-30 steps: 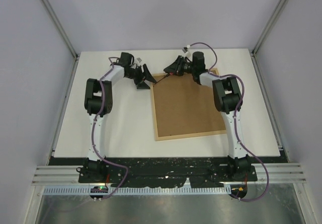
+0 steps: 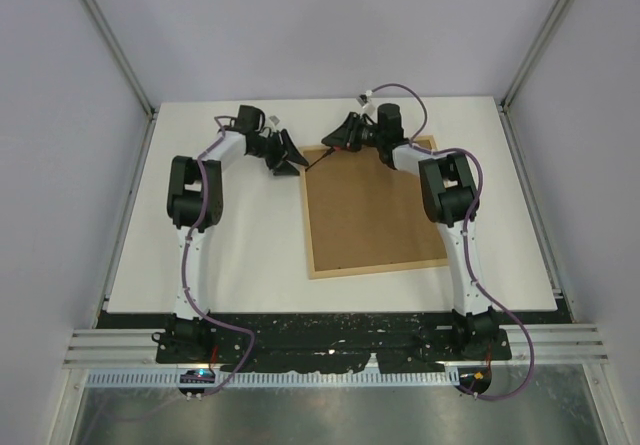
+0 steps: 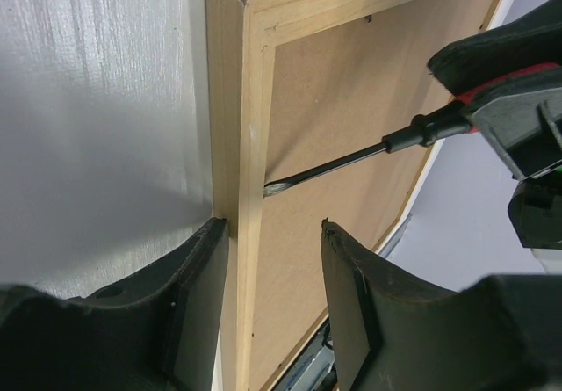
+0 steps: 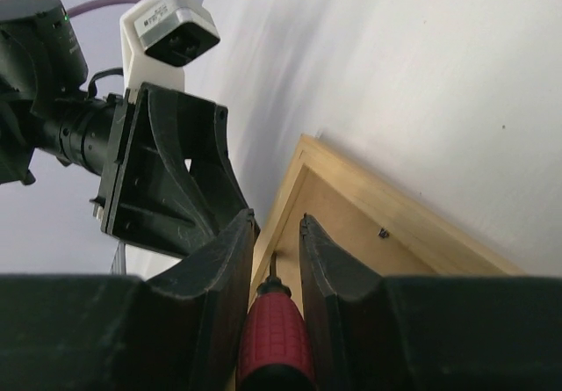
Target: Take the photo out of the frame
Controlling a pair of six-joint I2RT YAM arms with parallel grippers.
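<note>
The wooden frame point(image 2: 308, 227) lies back side up, its brown backing board point(image 2: 372, 211) still inside. My right gripper is shut on a screwdriver with a red handle point(image 4: 275, 334). In the left wrist view the screwdriver's shaft point(image 3: 338, 163) slants over the board, its flat tip touching the inner edge of the left rail point(image 3: 255, 136). My left gripper stands part open at that rail, one finger point(image 3: 204, 259) against its outer side and the other finger point(image 3: 341, 264) over the board. The photo is hidden from view.
Small dark tabs point(image 4: 384, 233) show along the frame's inner edge. Both arms meet near the frame's upper left corner, with little room between them. White table point(image 2: 240, 265) lies bare to the frame's left.
The right gripper and screwdriver have shifted slightly left, bringing the tip to the left rail. The left gripper's fingers look a little closer together; its arm has hardly moved. The frame stays put.
</note>
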